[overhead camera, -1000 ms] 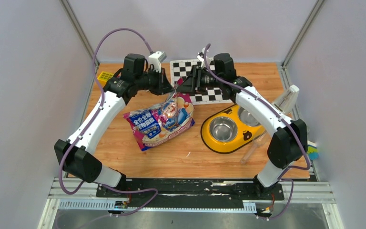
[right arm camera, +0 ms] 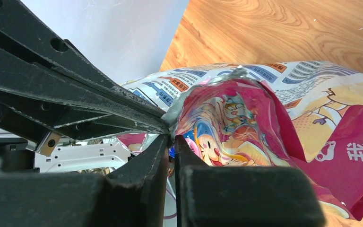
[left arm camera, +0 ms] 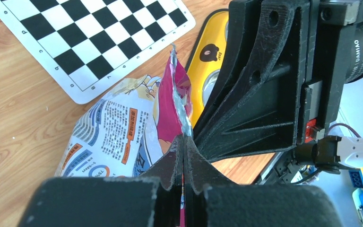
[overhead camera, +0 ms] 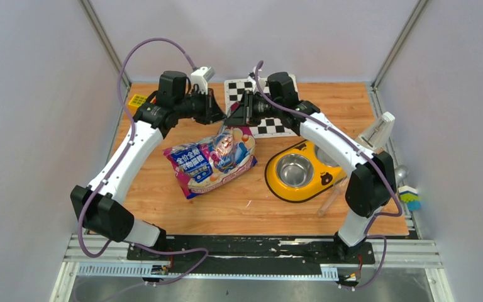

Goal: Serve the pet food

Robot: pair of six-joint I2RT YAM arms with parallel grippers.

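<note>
The pink-and-white pet food bag (overhead camera: 210, 160) leans on the table, its silvery top edge raised at the grippers and printed front visible. My left gripper is shut on the bag's thin silvery rim (left arm camera: 179, 106). Close against it, my right gripper is at the same rim, its fingers nearly together with a narrow gap; whether the film is pinched between them is unclear. To the right sits the yellow feeder (overhead camera: 319, 182) with two steel bowls (overhead camera: 294, 170), one partly covered by the right arm.
A checkerboard (overhead camera: 273, 128) lies flat behind the grippers. Near the feeder's front edge is a clear scoop-like object (overhead camera: 332, 202). Toy blocks (overhead camera: 409, 196) sit at the right edge, a yellow block (overhead camera: 137, 100) at back left. The front middle of the table is clear.
My right gripper has moved left, up close to the left gripper at the bag's mouth. The left arm has shifted slightly left. Bag body and feeder stay put.
</note>
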